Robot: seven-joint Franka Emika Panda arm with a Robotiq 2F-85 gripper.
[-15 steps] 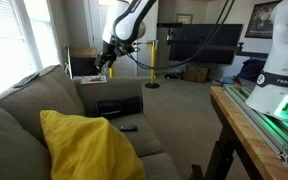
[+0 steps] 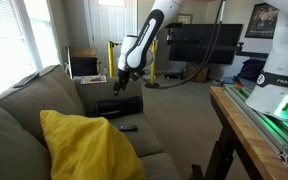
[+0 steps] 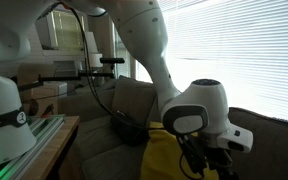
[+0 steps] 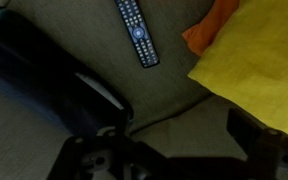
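Note:
My gripper is open over the sofa, its dark fingers apart at the bottom of the wrist view with nothing held between them. In exterior view 1 the gripper point(image 2: 120, 88) hangs above a black, bag-like item point(image 2: 119, 106) on the seat. That black item point(image 4: 44, 75) fills the left of the wrist view. A dark remote control point(image 4: 137, 32) with rows of buttons lies on the cushion at the top, clear of the fingers. On the right spreads a yellow cloth point(image 4: 254, 75), with an orange piece point(image 4: 212, 25) beside it.
The grey sofa point(image 2: 34, 97) runs along the window wall, its backrest rising beside the seat. A wooden table point(image 2: 246, 130) stands at the right. Bare seat shows around the remote point(image 2: 127, 127).
The arm has come down toward the sofa, and the gripper now hangs lower and slightly farther right in exterior view 1. The things on the sofa have not moved.

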